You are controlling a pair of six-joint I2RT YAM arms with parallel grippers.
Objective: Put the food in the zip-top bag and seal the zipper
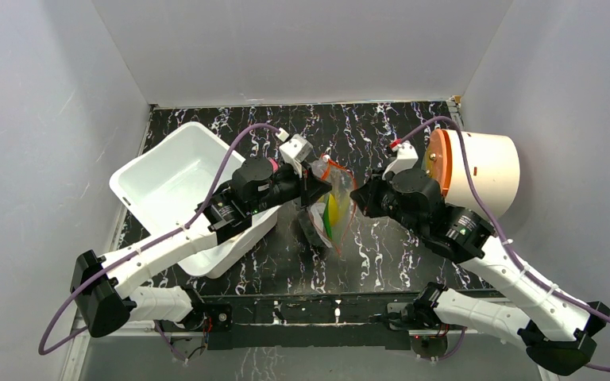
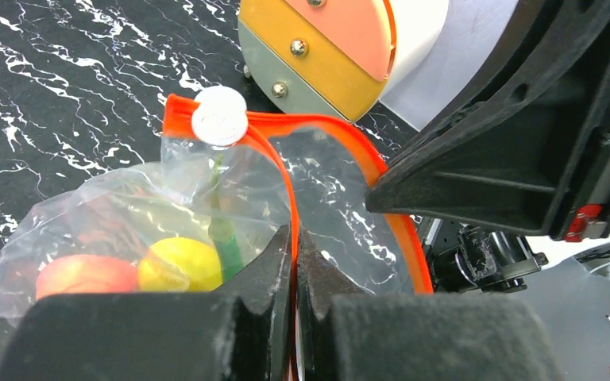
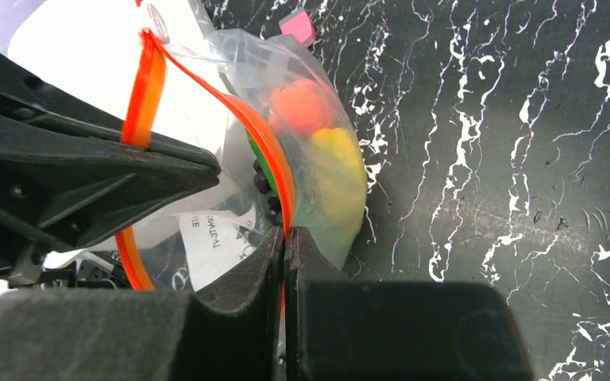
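Note:
The clear zip bag [image 1: 332, 206] with orange zipper edges holds plastic food: a red piece [image 3: 300, 105], a yellow piece [image 2: 179, 262], something green and dark grapes. Its white slider [image 2: 219, 116] is at a zipper corner. My left gripper [image 1: 311, 193] is shut on the bag's orange edge [image 2: 292, 238], the strip running between its fingertips. My right gripper [image 1: 359, 197] is shut on the other orange edge, seen at its fingertips [image 3: 285, 238] in the right wrist view. The bag's mouth gapes between them.
A white bin [image 1: 167, 167] stands at the left. A cream cylinder [image 1: 484, 171] with an orange face is at the right. A small pink block [image 3: 298, 25] lies behind the bag. The marble counter is clear at back and front right.

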